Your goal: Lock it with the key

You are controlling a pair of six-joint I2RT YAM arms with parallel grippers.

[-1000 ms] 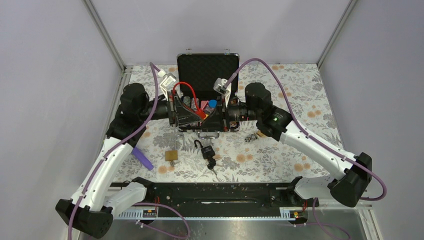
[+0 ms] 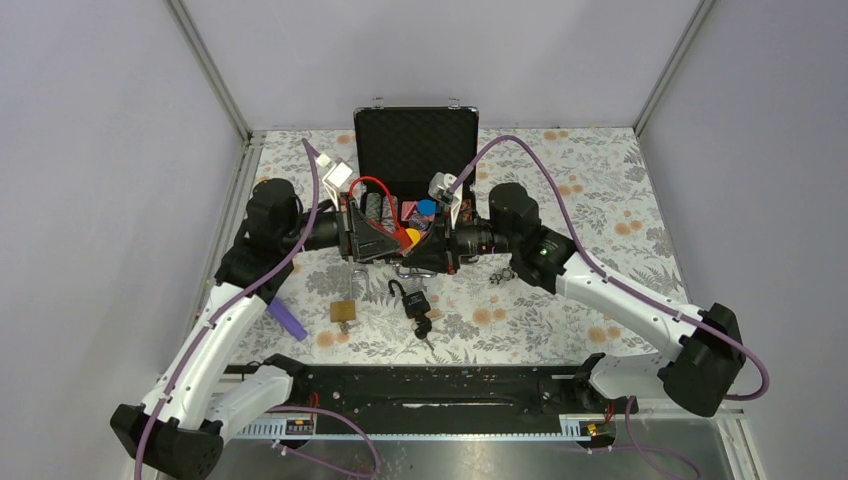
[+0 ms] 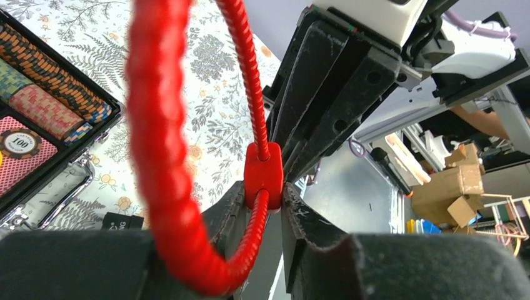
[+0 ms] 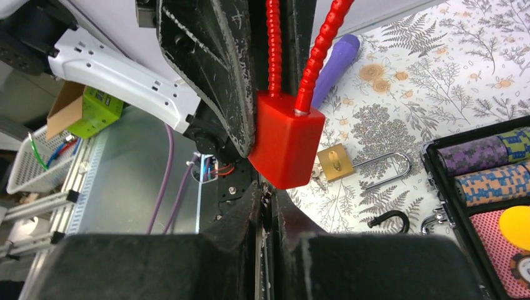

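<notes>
Held in the air between both arms is a red padlock with a red cable shackle [image 2: 376, 182], which loops up large across the left wrist view. My left gripper is shut on its body, with a fingertip against each side. Just below the lock, in the right wrist view, my right gripper is shut on a thin metal piece that looks like the key [image 4: 267, 199]. Most of that piece is hidden between the fingers. Whether it sits in the keyhole I cannot tell.
Behind the grippers stands an open black case [image 2: 417, 150] with poker chips. Toward the front lie a brass padlock [image 2: 342, 311], a black lock [image 2: 416, 306] and a purple handle [image 2: 287, 317]. Small metal pieces [image 2: 502, 275] lie right of centre. The right table side is mostly clear.
Both grippers and the red padlock have shifted slightly toward the table's front over the last second. The two arms' tilt has changed a little. Objects on the table have stayed put.
</notes>
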